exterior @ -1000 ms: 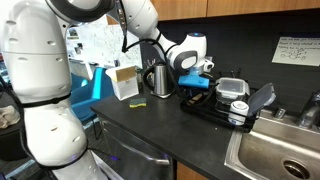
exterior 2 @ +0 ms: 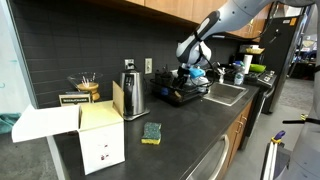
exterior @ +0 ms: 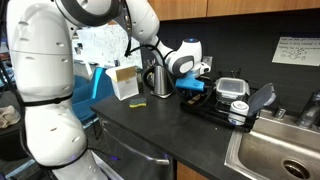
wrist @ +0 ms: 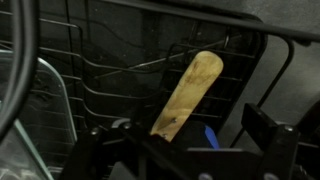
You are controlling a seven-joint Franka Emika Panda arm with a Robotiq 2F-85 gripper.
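Observation:
In the wrist view a flat wooden handle [wrist: 192, 88] with a rounded end points up from the black wire rack. My gripper is open, its two dark fingers apart on either side of the handle's lower part. That lower part runs out of sight behind the gripper body, where a bit of blue [wrist: 211, 135] also shows. From outside, my gripper [exterior: 191, 96] reaches down at the left end of the dish rack [exterior: 235, 118]; the wooden handle is too small to make out there.
A clear container [wrist: 40, 115] lies close on the wrist view's left. The rack also holds a clear container with a black lid [exterior: 233, 88] and dark plates [exterior: 262, 97]. Right of it is the sink [exterior: 275, 150]. A kettle [exterior 2: 133, 96], a white box [exterior 2: 101, 140] and a sponge [exterior 2: 152, 131] stand farther left; the front counter is clear.
Over the last second the arm's wrist has shifted slightly to the left and down at the rack. Nothing else has visibly moved.

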